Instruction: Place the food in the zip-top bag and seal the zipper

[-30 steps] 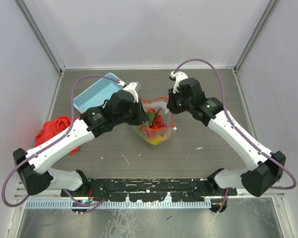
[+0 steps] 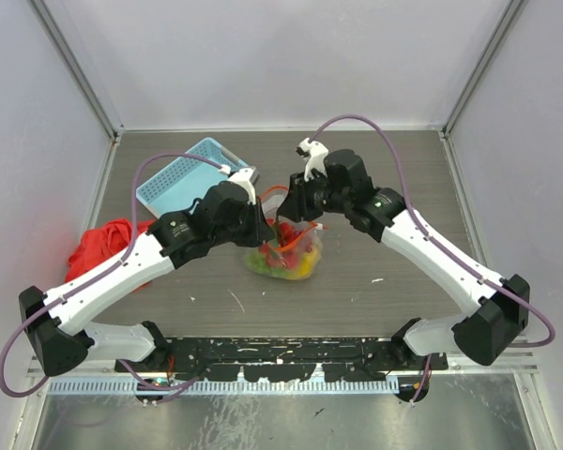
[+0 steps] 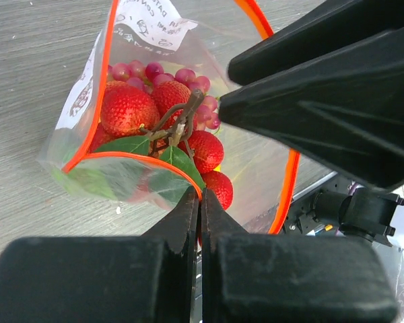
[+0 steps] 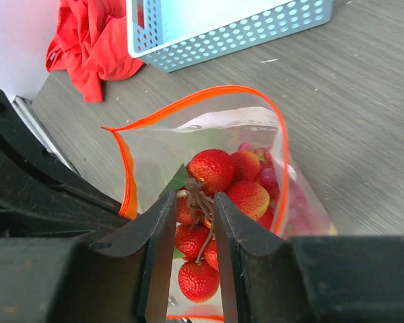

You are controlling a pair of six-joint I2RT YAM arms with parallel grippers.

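Note:
The clear zip top bag (image 2: 283, 267) stands mid-table, its orange-edged mouth open. Strawberries (image 3: 129, 111), pink grapes (image 3: 182, 75) and a brown stem with green leaves (image 3: 131, 145) show inside, with yellow and green food lower down. At the bag's near-left side my left gripper is shut on the thin orange rim (image 3: 138, 158). Over the mouth, my right gripper points down with its fingers (image 4: 163, 235) a little apart. The brown stem (image 4: 200, 198) appears in the gap between them from above; I cannot tell whether they touch it.
A light blue basket (image 2: 174, 178) lies at the back left, with a red cloth (image 2: 98, 248) in front of it. Both grippers are close together above the bag. The table's right side (image 2: 413, 169) is clear.
My right gripper came left from the bag's right edge to above the open mouth. My left gripper has barely shifted. The bag's rim has sprung about and changed shape.

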